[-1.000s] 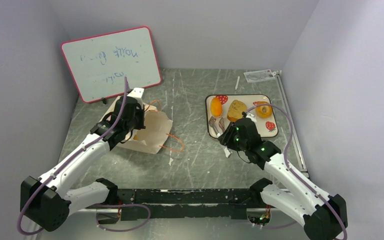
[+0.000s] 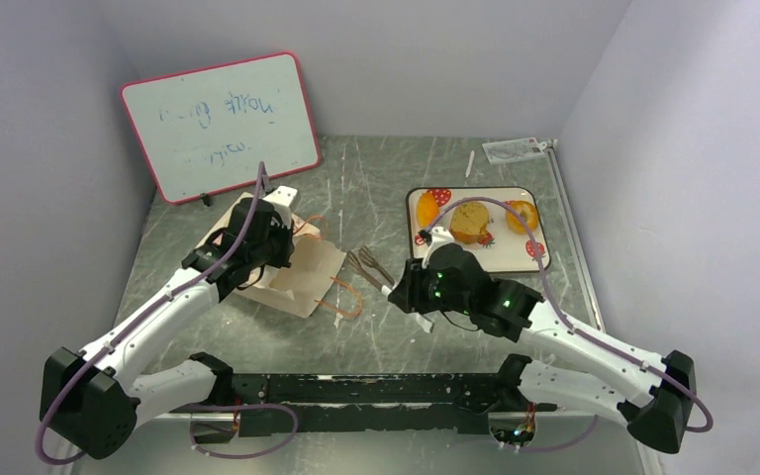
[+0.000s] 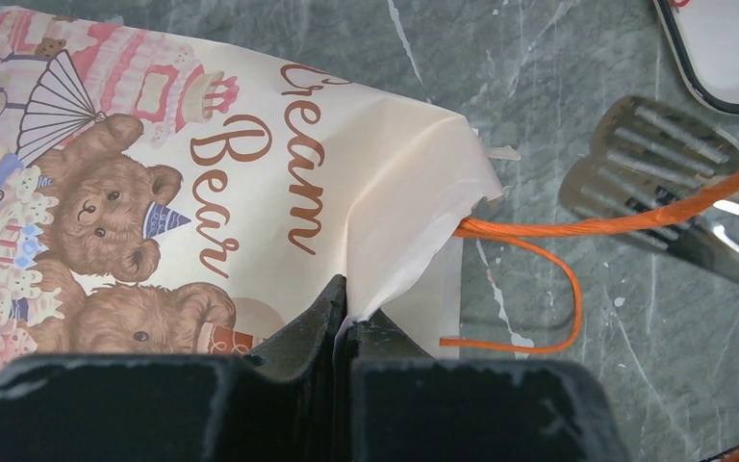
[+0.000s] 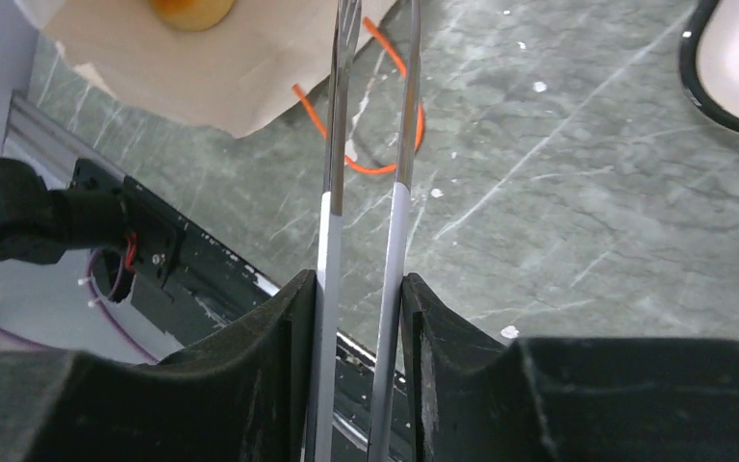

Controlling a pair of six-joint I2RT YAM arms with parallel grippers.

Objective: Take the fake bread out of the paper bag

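Note:
The paper bag point(image 2: 319, 277) lies on its side at the left, its mouth facing right, with orange handles. My left gripper is shut on the edge of the bag's mouth; folded paper shows between its fingers. Inside the mouth, a yellow-orange bread piece point(image 4: 191, 8) shows partly in the right wrist view. Metal tongs point(image 4: 408, 106) with white grips sit between the fingers of my right gripper, which hold both grips. In the top view the tongs' slotted ends point(image 2: 371, 265) point at the bag's mouth, slightly spread. The rest of the bag's inside is hidden.
A strawberry-print tray point(image 2: 495, 262) at the right holds an orange oval piece point(image 2: 427, 209), a brown-yellow loaf point(image 2: 470, 222) and a ring-shaped bread point(image 2: 522, 217). A whiteboard point(image 2: 223, 129) leans behind the bag. The table's back middle is clear.
My right arm has swung left from the tray's front edge, carrying the tongs close to the bag. The left arm shifted slightly right, and the bag's mouth has moved a little with it.

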